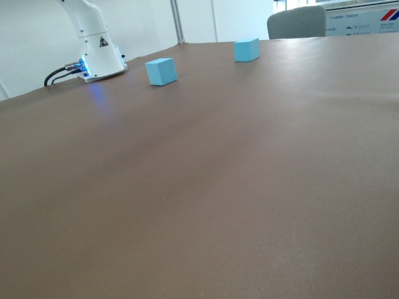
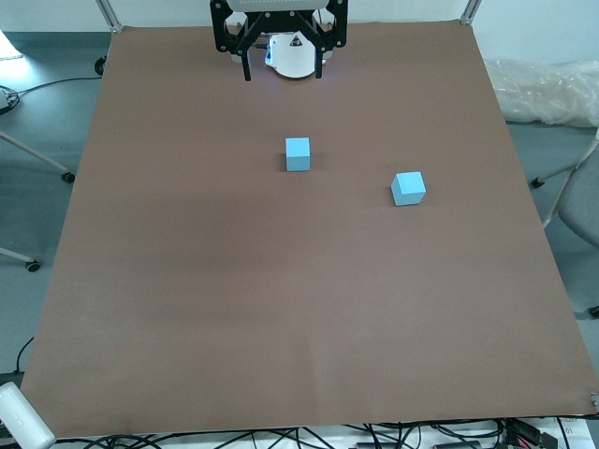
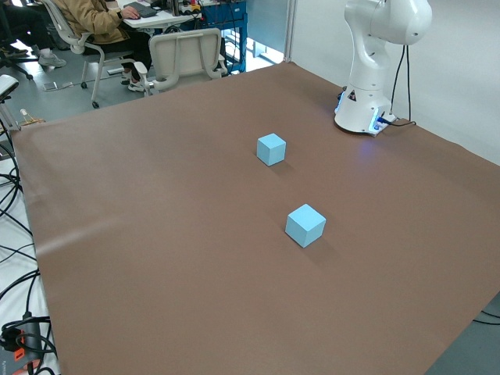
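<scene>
Two light blue cubes rest apart on the brown table. One cube is near the middle, the other to its right and nearer in the left camera view; they also show in the top view. My gripper, black, hangs at the top of the left camera view, above the far end of the table by the white arm base, away from both cubes. Whether it is open or shut on anything is unclear. It is outside the other two views.
The table is otherwise clear, with wide free room around the cubes. Cables and equipment line one edge. Chairs and a seated person stand beyond the table, and plastic wrap lies beside it.
</scene>
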